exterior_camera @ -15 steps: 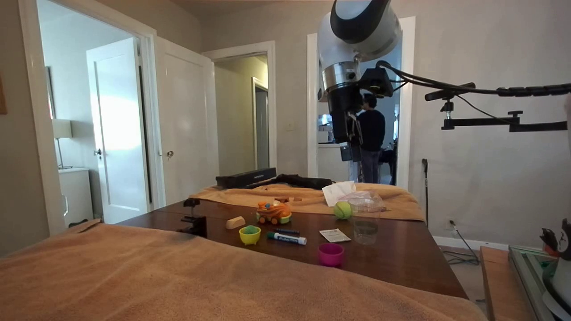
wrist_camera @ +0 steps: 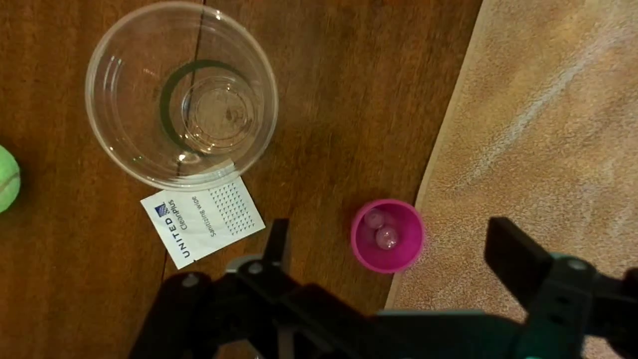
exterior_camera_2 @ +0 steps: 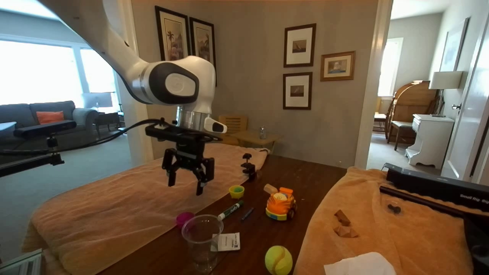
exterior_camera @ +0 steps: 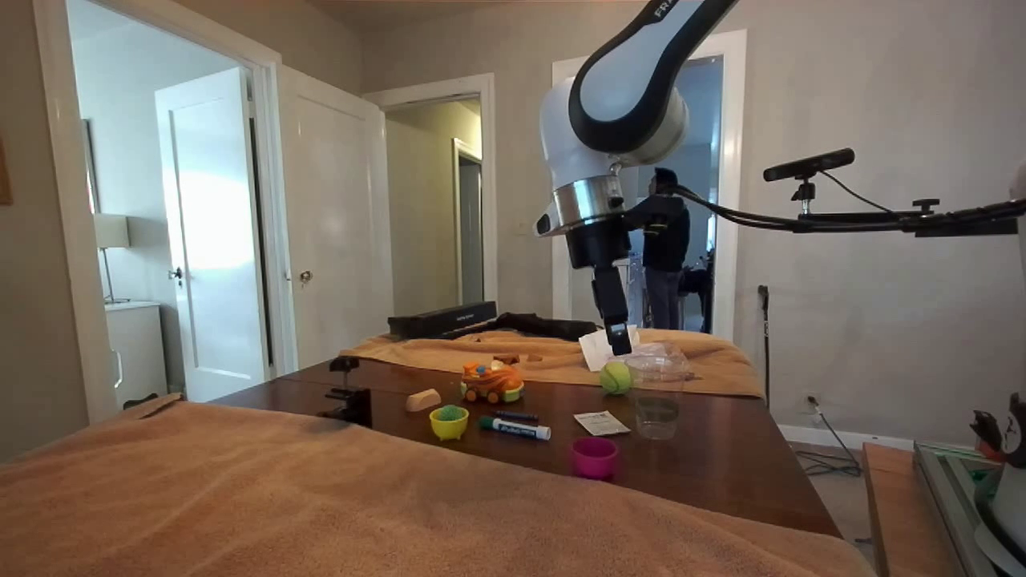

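Note:
My gripper (exterior_camera_2: 185, 187) hangs open in the air over the table, nothing between its fingers. In the wrist view a small magenta cup (wrist_camera: 360, 242) appears between the spread fingers, well below them. Two clear pinkish balls (wrist_camera: 386, 237) lie inside that cup, which stands at the edge of the orange towel. A large clear plastic cup (wrist_camera: 270, 89) stands upright nearby, its rim overlapping the white wipe packet (wrist_camera: 206, 225) in this view. The yellow cup (exterior_camera_2: 236, 194), farther along the table, has something green in it.
Around them are a tennis ball (exterior_camera_2: 278, 259), a green-and-white marker (exterior_camera_2: 230, 210), a thin dark pen (exterior_camera_2: 247, 214) and an orange toy car (exterior_camera_2: 280, 204). A black clamp (exterior_camera: 352, 393) rises at the table's edge. Orange towels cover both sides.
My gripper has come down toward the table and shifted slightly left in exterior view 1. The objects on the table stand where they were.

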